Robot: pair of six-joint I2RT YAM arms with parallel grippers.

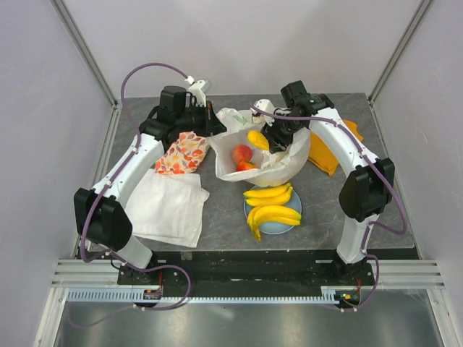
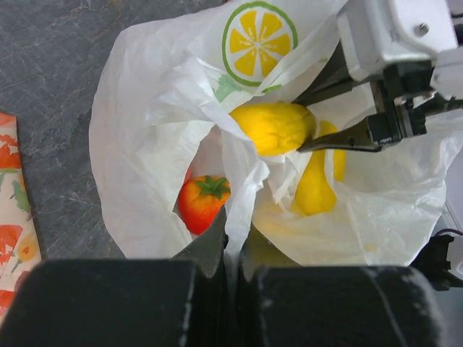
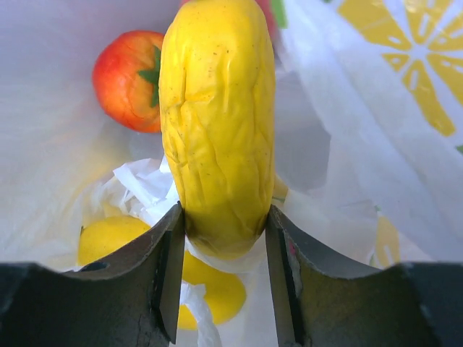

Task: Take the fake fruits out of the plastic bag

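Observation:
The white plastic bag (image 1: 275, 176) stands open between my arms. Its left rim is pinched in my left gripper, whose fingers are closed on the thin film. My right gripper is shut on the end of a yellow fruit (image 3: 217, 123), raised within the bag's mouth. Deeper inside lie a red tomato, an orange-red peach (image 1: 241, 153) and more yellow fruit; in the right wrist view the held fruit covers part of these. Bananas (image 1: 273, 215) rest outside on a blue plate (image 1: 277, 229).
A white cloth (image 1: 168, 206) covers the left of the table, with a patterned cloth (image 1: 182, 153) behind it. An orange cloth (image 1: 322, 155) lies right of the bag, under my right arm. Bare table shows at the front right.

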